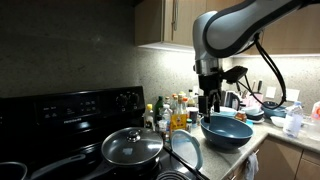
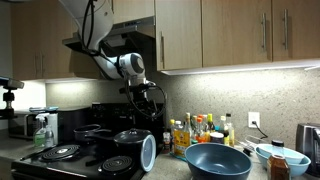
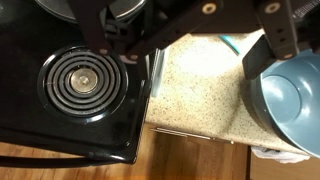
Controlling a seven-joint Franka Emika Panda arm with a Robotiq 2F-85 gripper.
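My gripper stands open above the counter, between the stove and the large blue bowl. In the wrist view its spread fingers reach in from the top, and nothing shows held between them. The bowl's wall lies at the right of that view. A covered pan with a long handle sits on the stove; its edge shows at top left in the wrist view. Beside it, an oval light blue-grey piece stands on edge near the stove's right side.
Several bottles line the wall behind the counter. A bare coil burner lies near the stove's front. Speckled counter is clear between stove and bowl. A second light-blue bowl stands farther right; cabinets hang overhead.
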